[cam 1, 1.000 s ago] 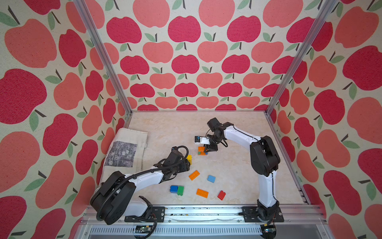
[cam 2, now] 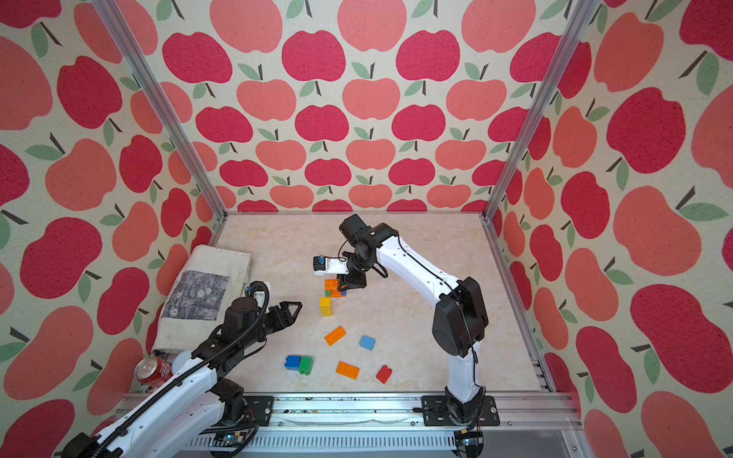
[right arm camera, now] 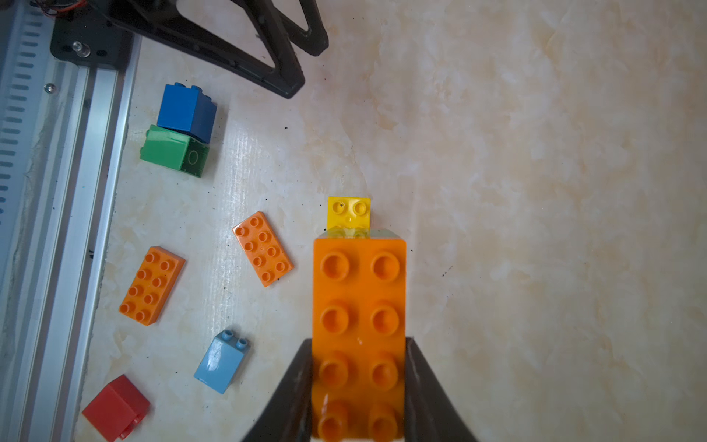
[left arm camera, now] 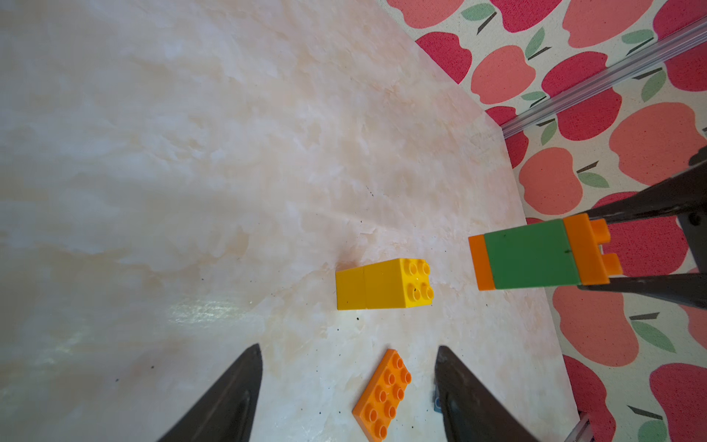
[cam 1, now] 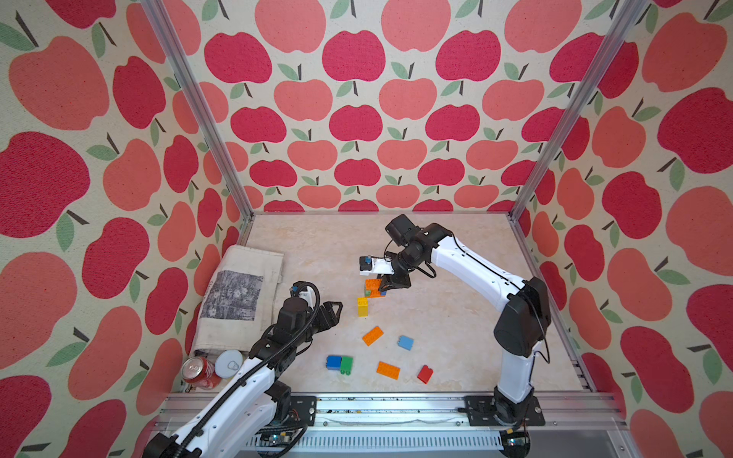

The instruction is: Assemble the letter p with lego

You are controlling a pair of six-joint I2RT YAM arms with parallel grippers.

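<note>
My right gripper is shut on an orange-and-green brick assembly (left arm camera: 530, 252), orange studs up, held above the table toward a standing yellow brick stack (left arm camera: 370, 285). The yellow stack is partly hidden behind the held bricks in the right wrist view. My left gripper stands open with nothing between its fingers, left of the yellow stack. Loose orange bricks (right arm camera: 152, 283), a light blue brick (right arm camera: 221, 359), a red brick (right arm camera: 114, 409), a blue brick (right arm camera: 184, 109) and a green brick (right arm camera: 168, 147) lie on the near part of the table.
A cloth (cam 1: 236, 294) lies along the left side, with a red can (cam 1: 197, 370) and a white round object (cam 1: 229, 363) at its near end. The back and right of the table are clear, apart from my right arm over it.
My left gripper has drawn back leftward, away from the yellow stack. My right gripper has risen and moved left with the held bricks, closer to that stack.
</note>
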